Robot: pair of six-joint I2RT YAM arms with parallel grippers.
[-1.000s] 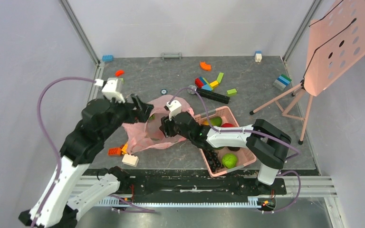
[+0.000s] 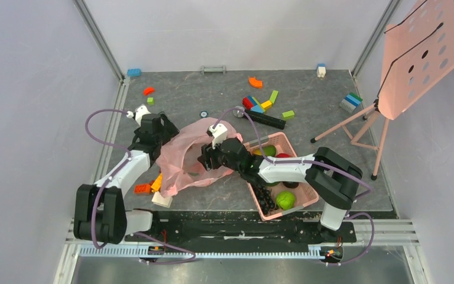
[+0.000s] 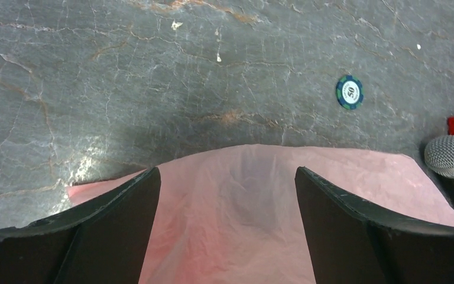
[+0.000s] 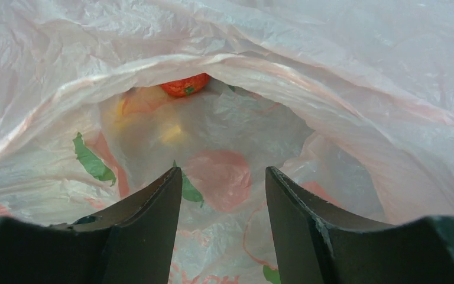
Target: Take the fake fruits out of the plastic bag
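Observation:
The pink translucent plastic bag (image 2: 183,139) lies on the grey table, its mouth facing my right gripper. Inside it, a red fake fruit (image 4: 186,84) shows partly beneath a fold in the right wrist view. Something yellow (image 4: 172,133) looks blurred through the plastic. My right gripper is part open at the bag's mouth, no fruit between its fingers. Over the bag's far left edge stands my left gripper, its fingers apart on either side of the film; whether they touch it I cannot tell.
A pink basket (image 2: 280,213) of fake fruits stands under my right arm. Beyond the bag lie a poker chip (image 3: 349,92), a microphone (image 2: 265,119) and several toy blocks (image 2: 257,105). Orange blocks (image 2: 142,189) and a white block (image 2: 162,199) sit near the bag's front left.
My left arm has swung down and its gripper lowered to the bag's far left edge. The bag's left side has shifted slightly. My right arm has stayed nearly still.

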